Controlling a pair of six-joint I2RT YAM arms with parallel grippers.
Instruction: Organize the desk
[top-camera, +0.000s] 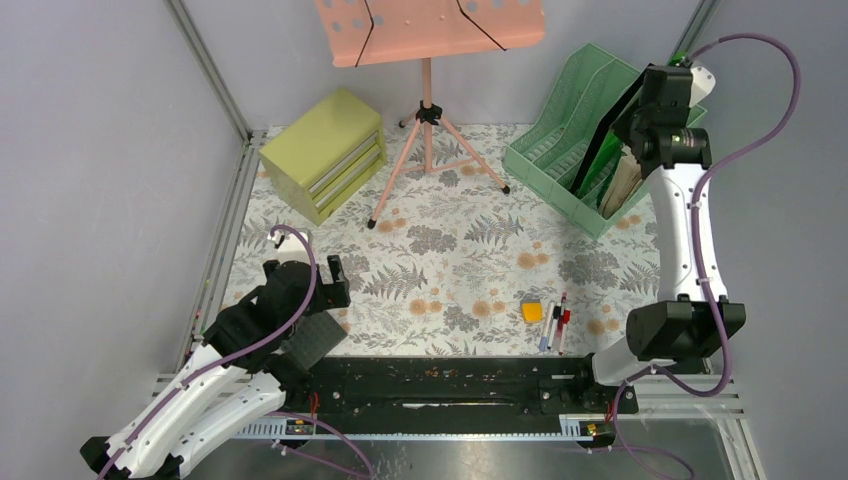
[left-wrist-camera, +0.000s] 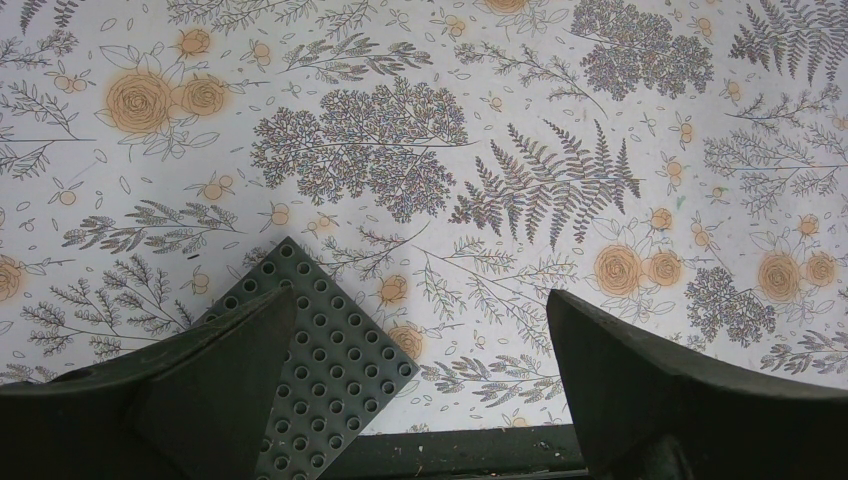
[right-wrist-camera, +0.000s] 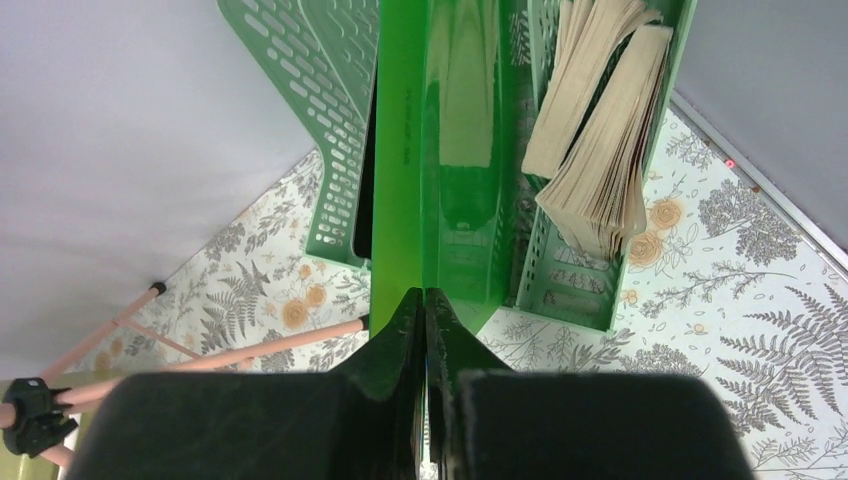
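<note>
In the right wrist view, my right gripper is shut, its tips meeting on the upper edge of a green folder (right-wrist-camera: 400, 150), which appears pinched there. The folder stands among other things in the green perforated organizer (top-camera: 545, 171) at the back right. Beside it are a dark folder (top-camera: 606, 125) and books (right-wrist-camera: 605, 140). My left gripper hangs open and empty at the front left, above a dark studded plate (left-wrist-camera: 330, 370). A yellow block (top-camera: 532, 312) and several pens (top-camera: 555, 322) lie at the front right of the desk.
A yellow-green drawer box (top-camera: 325, 150) stands at the back left. A pink music stand (top-camera: 427, 90) rises at the back centre, its tripod legs spread on the desk. The patterned middle of the desk (top-camera: 440, 270) is clear.
</note>
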